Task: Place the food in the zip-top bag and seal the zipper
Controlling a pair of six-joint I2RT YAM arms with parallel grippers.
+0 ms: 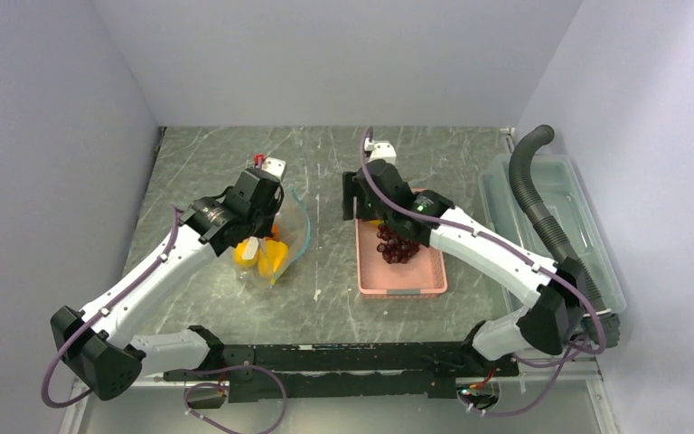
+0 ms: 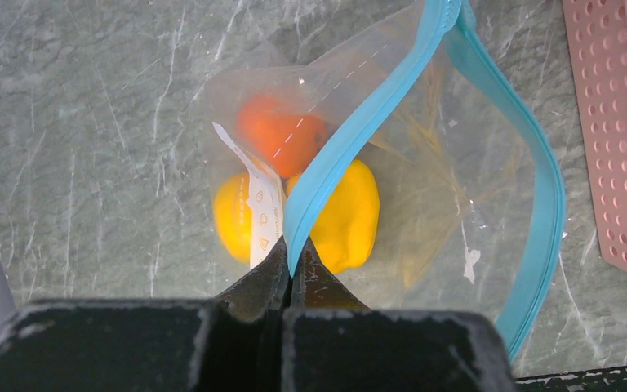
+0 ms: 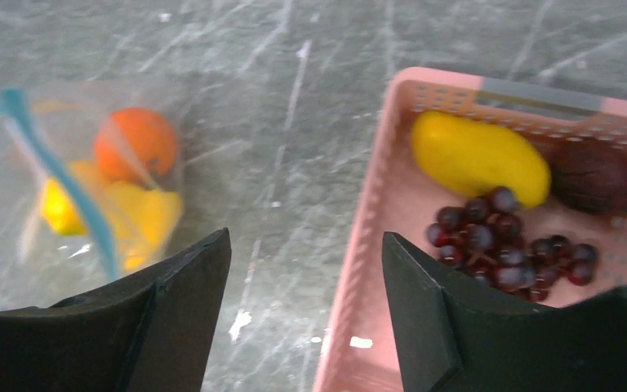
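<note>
The clear zip top bag has a blue zipper edge that curves wide apart, leaving its mouth gaping. Inside it lie an orange fruit, a yellow pepper-like piece and another yellow item behind a white label. My left gripper is shut on the near side of the blue zipper edge. Above the left rim of the pink basket, my right gripper stands open with nothing between its fingers. The basket holds dark red grapes, a yellow food item and a dark round one.
A clear lidded bin with a grey ribbed hose across it stands at the right wall. Bare grey marble table lies between bag and basket.
</note>
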